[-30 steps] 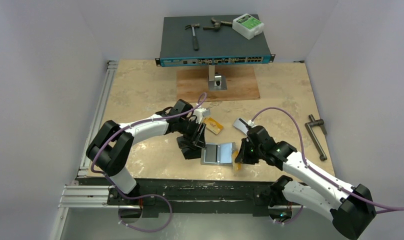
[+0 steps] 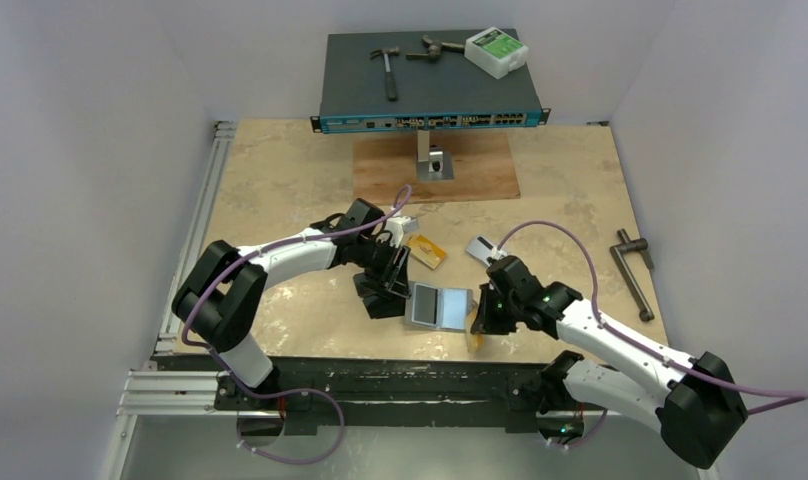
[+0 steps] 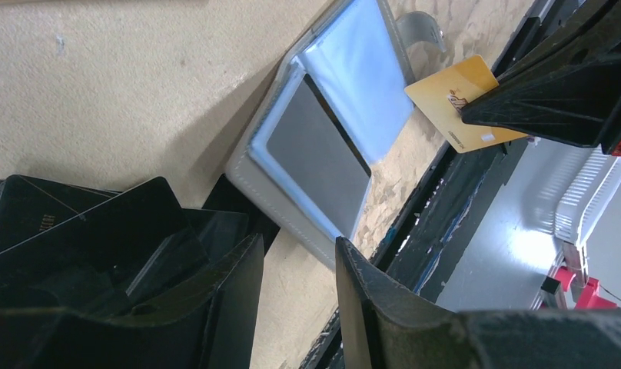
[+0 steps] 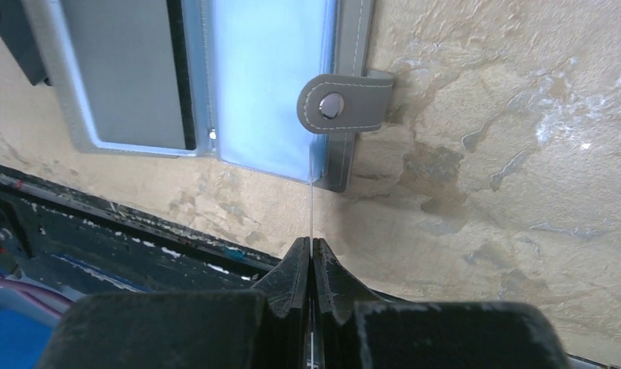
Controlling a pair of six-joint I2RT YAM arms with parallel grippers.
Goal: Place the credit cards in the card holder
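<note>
The open grey card holder has clear blue sleeves and a snap strap. My right gripper is shut on a yellow card, seen edge-on in the right wrist view, beside the holder's snap side. My left gripper stands part open over the holder's left side, nothing visible between its fingers. Several black cards lie left of the holder. A yellow card and a grey card lie behind it.
A wooden board and rack device with hammers are at the back. Metal tools lie at the right edge. The table's front edge runs close below the holder.
My right arm has shifted slightly with the yellow card, and the holder looks slightly turned and moved. The left arm looks still.
</note>
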